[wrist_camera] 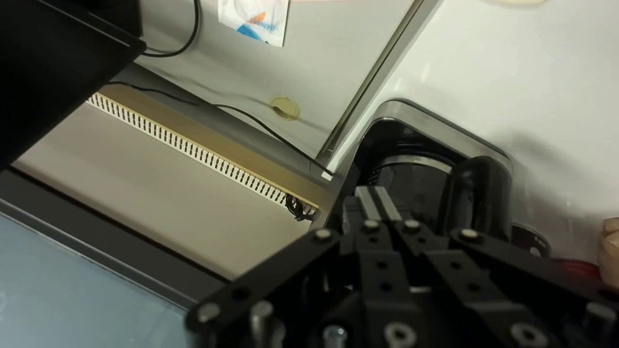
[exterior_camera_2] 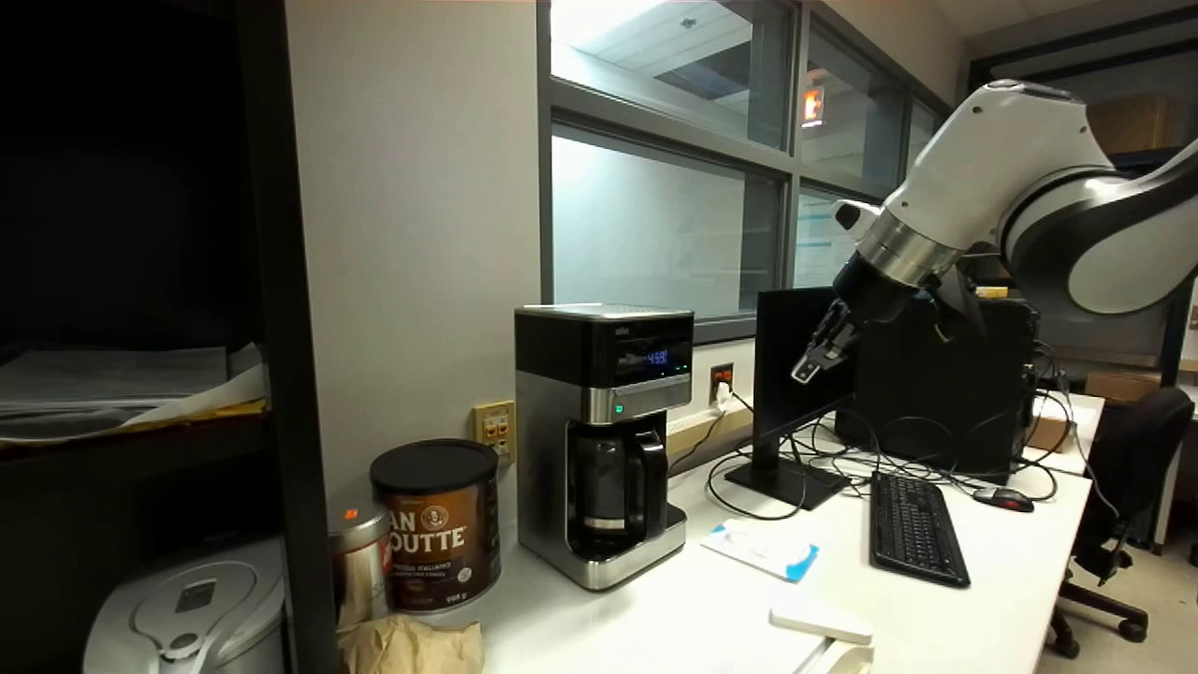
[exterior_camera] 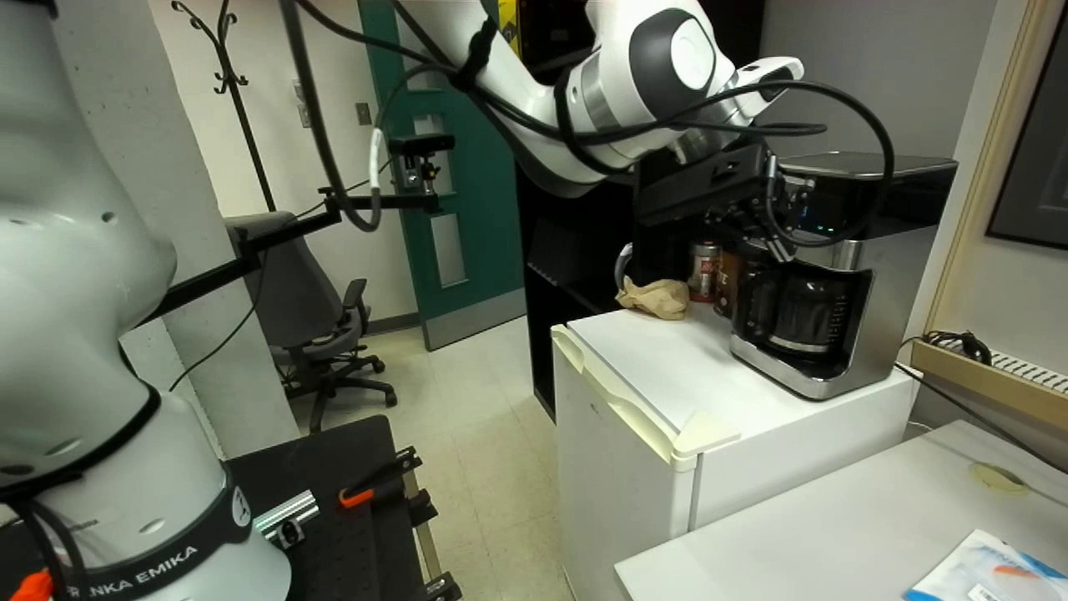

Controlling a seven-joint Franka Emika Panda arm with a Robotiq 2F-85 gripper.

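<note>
A black and steel coffee maker (exterior_camera_2: 550,427) with a lit clock display (exterior_camera_2: 657,359) and a green light stands on a white surface (exterior_camera: 661,361). Its glass carafe (exterior_camera: 803,310), with a black handle (exterior_camera_2: 651,483), sits inside. In exterior view 1 my gripper (exterior_camera: 783,250) overlaps the front panel and hides part of it. Exterior view 2 has the gripper (exterior_camera_2: 804,369) to the right of the machine, apart from it, at about panel height. Seen from the wrist, the gripper is shut, its fingertips together with nothing showing between them. The carafe (wrist_camera: 415,185) appears just beyond them.
A brown coffee can (exterior_camera_2: 441,539), a metal canister (exterior_camera_2: 361,562) and a crumpled paper bag (exterior_camera_2: 411,646) stand left of the machine. A monitor (exterior_camera_2: 775,393), keyboard (exterior_camera_2: 915,522) and flat packet (exterior_camera_2: 764,549) occupy the desk. The white surface before the machine is mostly clear.
</note>
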